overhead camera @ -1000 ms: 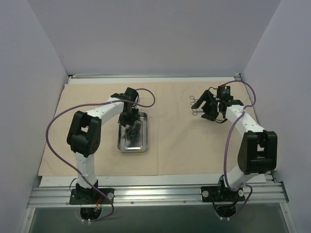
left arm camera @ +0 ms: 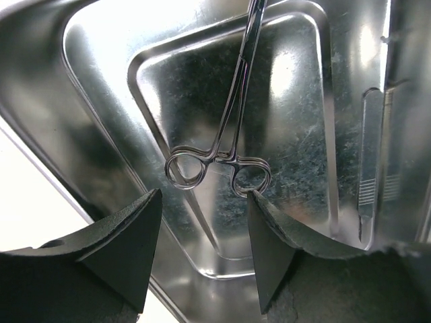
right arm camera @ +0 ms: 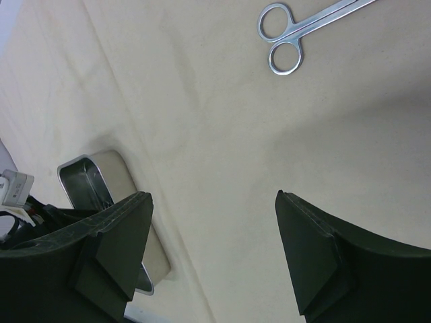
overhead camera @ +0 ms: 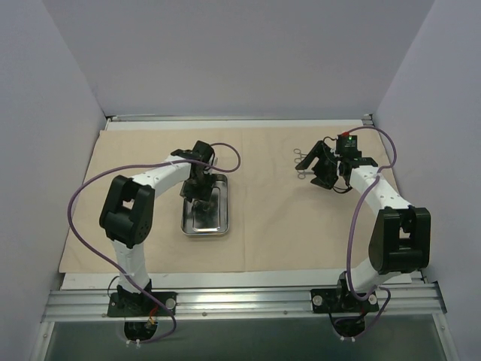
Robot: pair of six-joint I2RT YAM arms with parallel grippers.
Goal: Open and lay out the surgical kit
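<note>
The steel tray (overhead camera: 222,222) sits on the left half of the beige cloth. Inside it in the left wrist view lie a ringed clamp instrument (left arm camera: 244,60) and a slim flat-handled instrument (left arm camera: 370,155). My left gripper is over the tray just below the clamp's rings, fingers apart and nothing seen between them. On the right, scissor-like instruments (overhead camera: 300,158) lie on the cloth, one clear in the right wrist view (right arm camera: 296,30). My right gripper hangs open above the cloth near them, empty.
The cloth (overhead camera: 263,226) is bare through the middle and front right. Grey walls border the workspace at the back and both sides.
The right arm is almost unchanged.
</note>
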